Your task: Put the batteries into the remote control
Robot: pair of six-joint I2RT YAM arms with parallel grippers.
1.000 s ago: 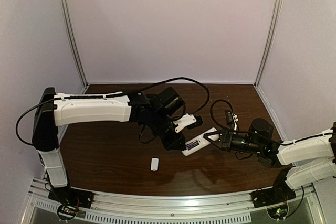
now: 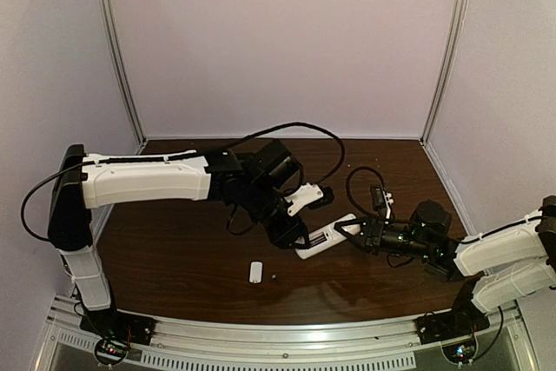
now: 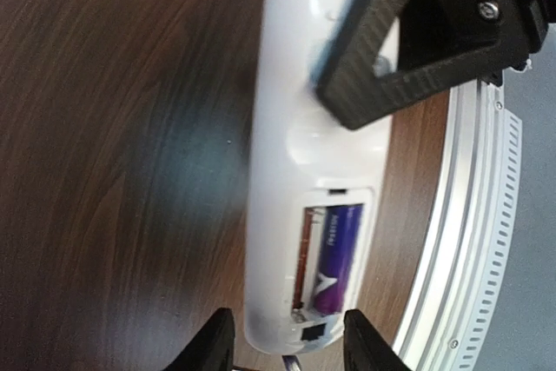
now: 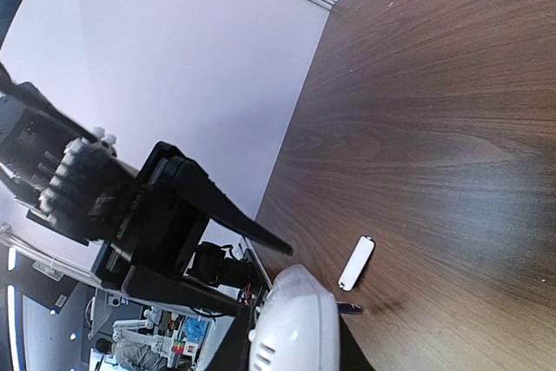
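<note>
The white remote (image 2: 326, 238) is held off the table by my right gripper (image 2: 343, 228), shut on its upper end. In the left wrist view its compartment (image 3: 330, 258) is uncovered, with a purple battery (image 3: 338, 254) in it beside a strip showing brown. My left gripper stands open just beyond the compartment end; from the right wrist view its fingers straddle the space above the remote's end. The white battery cover (image 2: 255, 272) lies on the table below and left of the remote.
The dark wooden table (image 2: 174, 249) is mostly bare, bounded by pale walls (image 2: 278, 49) and a metal front rail (image 2: 287, 327). Both arms reach over its middle, close together.
My left arm has shifted slightly up-left, staying by the remote's end. The remote and right arm have moved very slightly.
</note>
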